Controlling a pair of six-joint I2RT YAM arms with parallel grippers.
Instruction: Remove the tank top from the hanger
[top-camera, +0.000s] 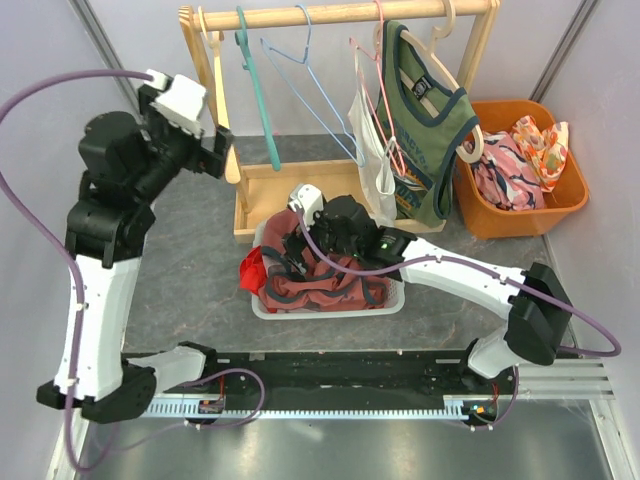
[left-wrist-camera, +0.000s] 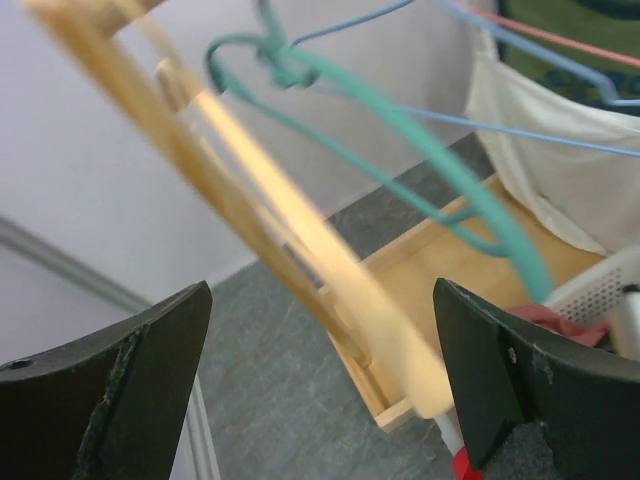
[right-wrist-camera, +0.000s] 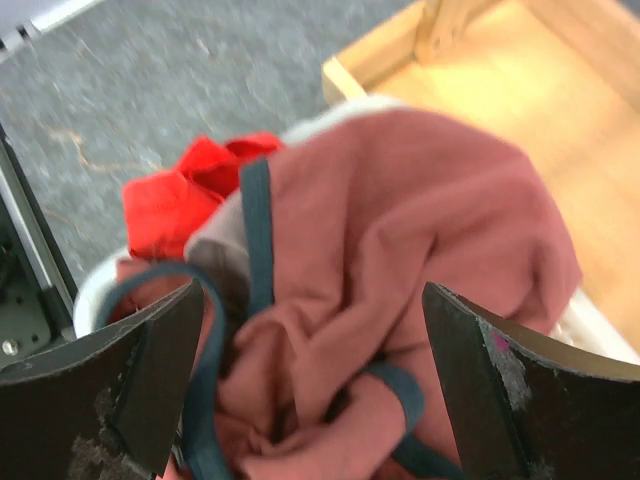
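A reddish-brown garment with dark trim (top-camera: 325, 290), its shape bunched up, lies in the white basket (top-camera: 335, 314). Just above it my right gripper is open, and in the right wrist view the cloth spreads below and between its fingers without being pinched. On the rack's right side a green tank top (top-camera: 428, 110) hangs from a wooden hanger (top-camera: 470, 152). My left gripper, open and empty, is raised at the rack's left end. A pale wooden hanger (left-wrist-camera: 370, 305) and an empty teal hanger (left-wrist-camera: 440, 165) show ahead of it.
Blue (top-camera: 315, 85) and pink (top-camera: 388, 115) hangers hang mid-rack, beside a white cloth (top-camera: 370, 160). A red cloth (top-camera: 252, 270) pokes out at the basket's left. An orange bin (top-camera: 510, 222) with patterned clothes stands right. Grey floor is free left of the basket.
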